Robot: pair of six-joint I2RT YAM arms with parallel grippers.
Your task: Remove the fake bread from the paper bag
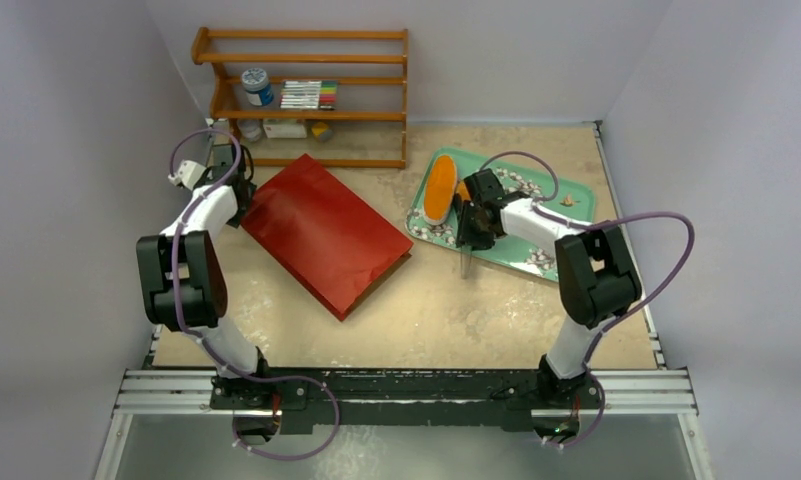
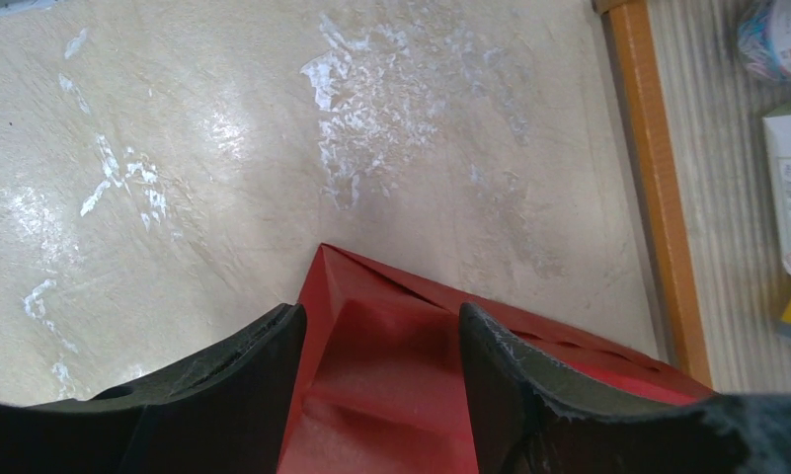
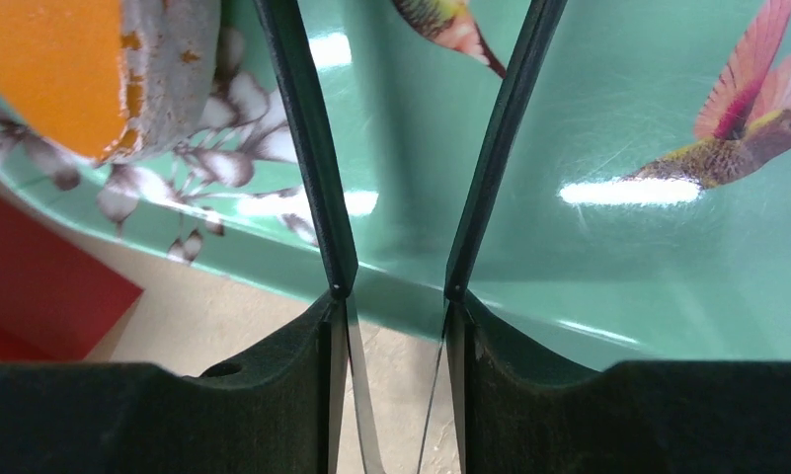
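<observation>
A red paper bag [image 1: 321,235] lies flat and slanted at the middle left, its mouth toward the lower right. At its upper-left end is my left gripper, fingers apart, with folded red paper between them; I cannot tell whether both fingers touch it. On the green tray [image 1: 521,262] lies an oblong orange-topped, pale-sided piece [image 1: 440,190] that looks like the fake bread. Beside it, over the tray's front edge, my right gripper stands open. Dark arms of a tong-like tool [image 3: 317,158] extend from its fingertips, with clear strips below. The bag's inside is hidden.
Another orange thing [image 1: 464,190] shows partly behind the right gripper. A wooden rack [image 1: 321,115] with jars and markers stands at the back left. Free table lies between bag and tray front and along the near edge.
</observation>
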